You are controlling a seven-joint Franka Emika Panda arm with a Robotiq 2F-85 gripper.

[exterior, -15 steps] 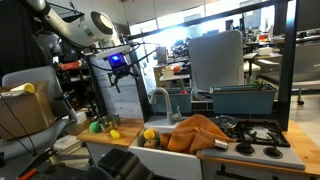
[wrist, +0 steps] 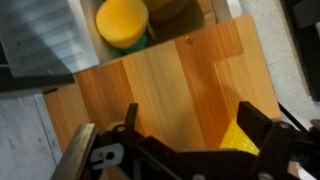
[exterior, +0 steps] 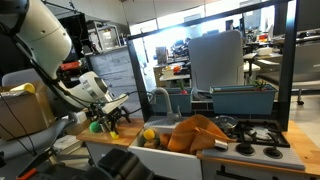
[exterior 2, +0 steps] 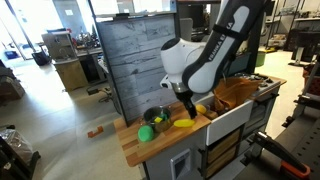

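Observation:
My gripper stands open over the wooden counter (wrist: 165,85), its two dark fingers well apart and only bare wood showing between them. Close to the right finger lies a yellow object (wrist: 236,138), partly hidden behind the gripper in the wrist view. In exterior view 2 the same yellow object (exterior 2: 184,123) rests on the counter, just below the lowered arm. A green item (exterior 2: 146,133) sits nearer the counter's left end, beside a dark pot (exterior 2: 158,115).
The sink (exterior: 168,141) adjoins the wood, with a round yellow-orange item (wrist: 122,20) in it. An orange-brown cloth (exterior: 195,134) drapes over the sink's right part. Farther right is a stove (exterior: 256,140); a faucet (exterior: 165,97) rises behind the sink.
The arm has come down from high above the counter to a low position near the yellow object. The counter items appear unmoved.

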